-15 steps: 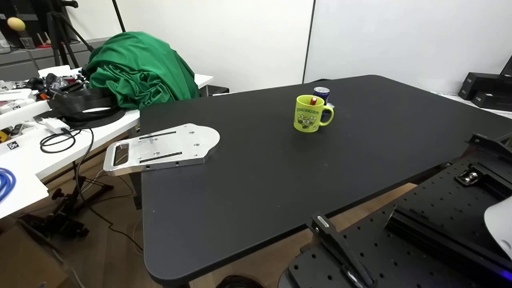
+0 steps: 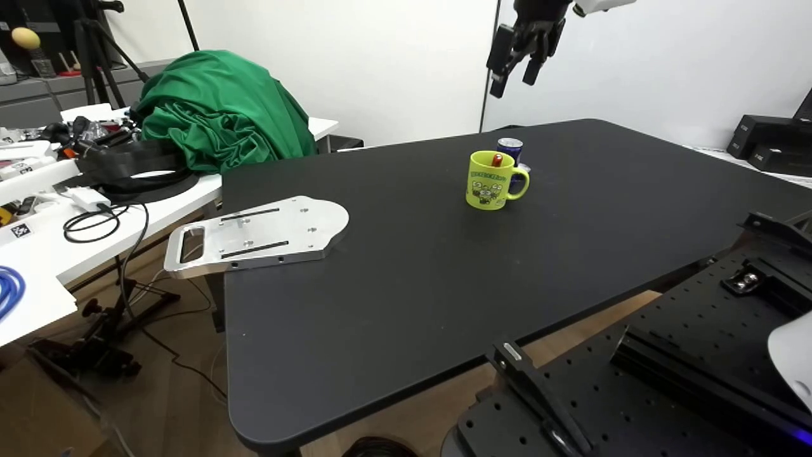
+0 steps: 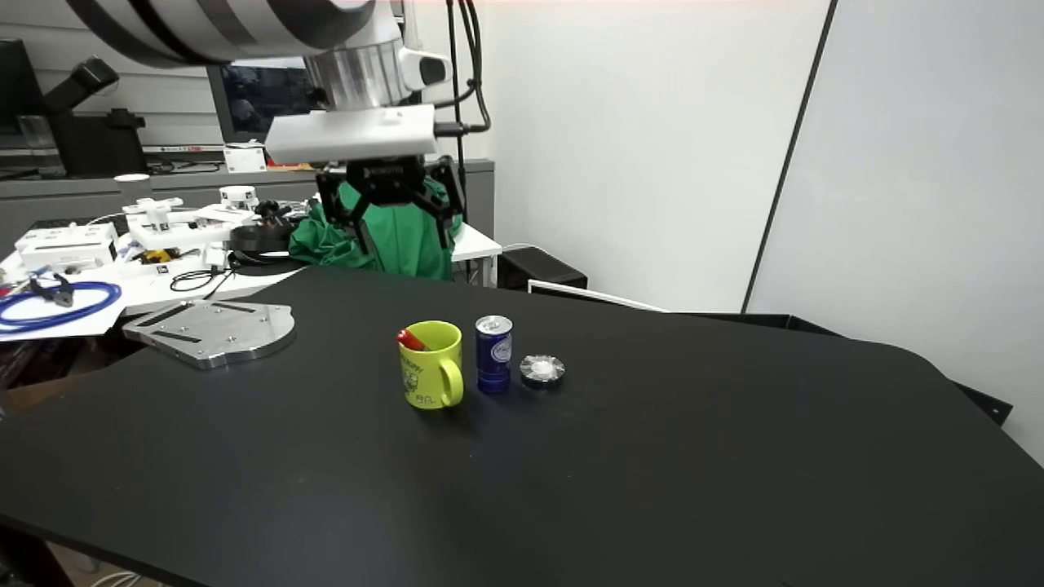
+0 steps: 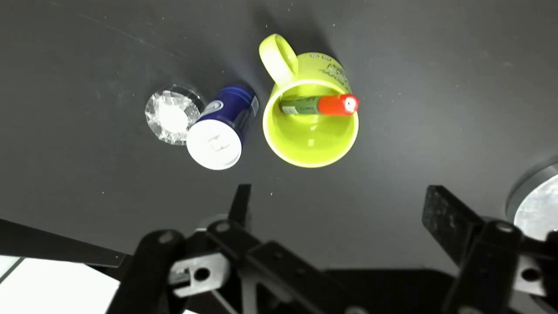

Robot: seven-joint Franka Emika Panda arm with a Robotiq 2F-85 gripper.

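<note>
A yellow-green mug (image 3: 422, 381) stands upright on the black table, its handle turned toward the camera in exterior view 2. Inside it leans a marker (image 4: 319, 104) with a green body and red cap, the capped end resting at the rim. Close beside the mug is an upright blue can (image 3: 493, 357). On the can's other side sits a small round object with a shiny, crinkled top (image 3: 541, 368). High above the table hangs my gripper (image 2: 514, 85), its fingers wide apart and nothing between them. From the wrist view, the mug lies beyond the fingertips (image 4: 240, 201).
A silver metal plate (image 2: 266, 232) with a handle slot lies at the table's left edge. Past that edge, a white side table holds cables and a green cloth (image 2: 217, 114). Much of the black table (image 3: 734, 460) is bare.
My gripper has come into exterior view 1 from above, where it was out of sight a second ago. The mug, marker and can have not moved.
</note>
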